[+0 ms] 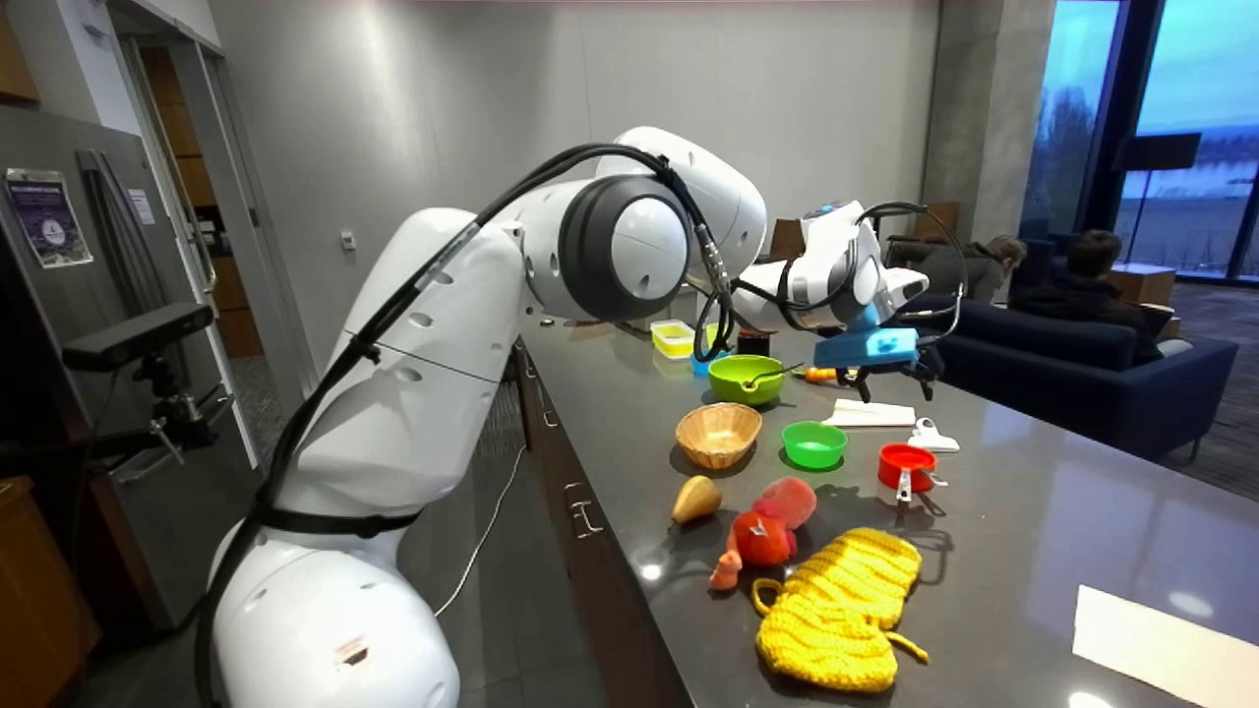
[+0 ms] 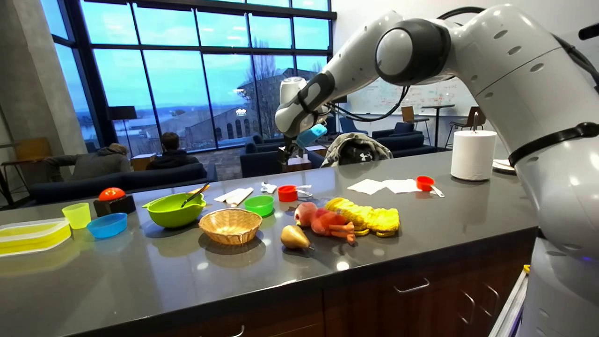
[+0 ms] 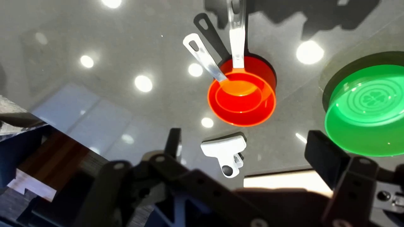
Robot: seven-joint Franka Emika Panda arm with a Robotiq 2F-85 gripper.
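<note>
My gripper stands open above the counter, its fingers wide apart and nothing between them. Between the fingers in the wrist view, lower down on the counter, lies a white clip [image 3: 223,151]. Just beyond it sits a red measuring cup [image 3: 244,109] with two metal handles over its rim. A green bowl [image 3: 369,109] is at the right of that view. In exterior view 1 my gripper [image 1: 893,389] hangs over the far part of the counter, above the white clip [image 1: 932,437] and a white flat-bladed item [image 1: 870,413].
Nearer in exterior view 1 are a wicker basket [image 1: 717,437], a pear [image 1: 696,500], a red-pink plush toy [image 1: 767,533] and a yellow knitted piece [image 1: 844,608]. A lime bowl [image 2: 175,210] holds a utensil. Clear counter lies right of the red cup.
</note>
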